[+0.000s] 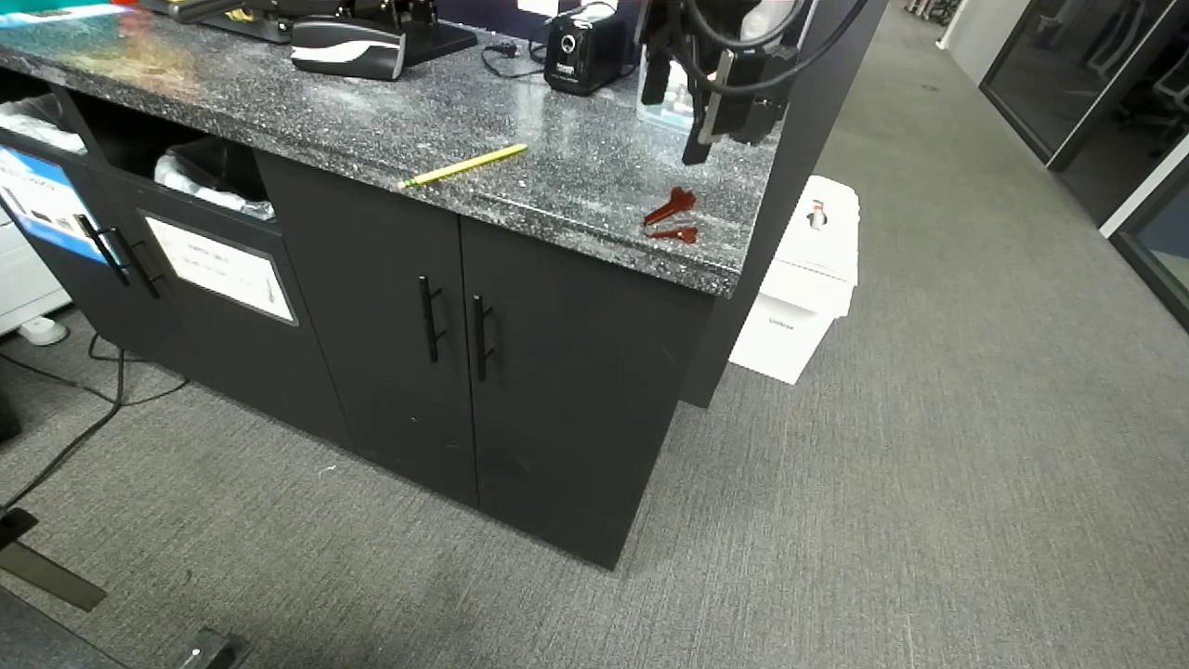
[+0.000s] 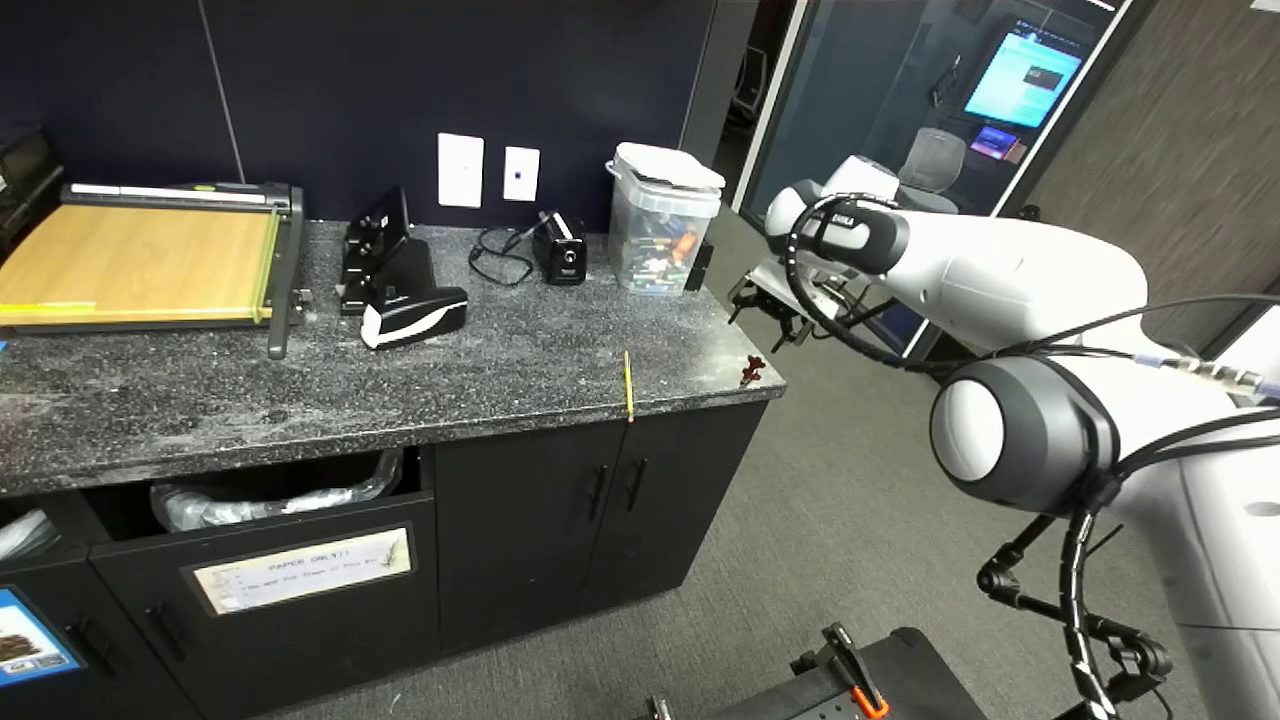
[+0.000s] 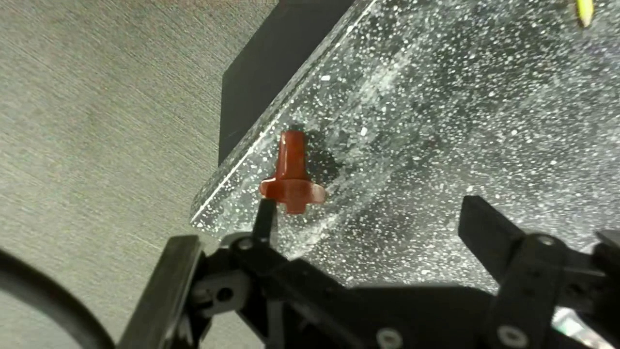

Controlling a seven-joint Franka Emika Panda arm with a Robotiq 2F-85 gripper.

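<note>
A dark red, cross-shaped piece rests near the corner of the speckled grey counter. In exterior view 1 two dark red shapes show there, close together; the wrist view shows a single piece, so I cannot tell if they are separate. My gripper is open over the counter, its fingers wide apart with nothing between them. The left fingertip appears right by the red piece's lower end; contact cannot be told. Exterior view 1 has the gripper above and behind the red shapes.
A yellow pencil lies with its eraser end at the counter's front edge. A clear lidded tub of markers stands at the back, beside a black sharpener. A stapler and a paper cutter sit further left. Mid-counter is largely clear.
</note>
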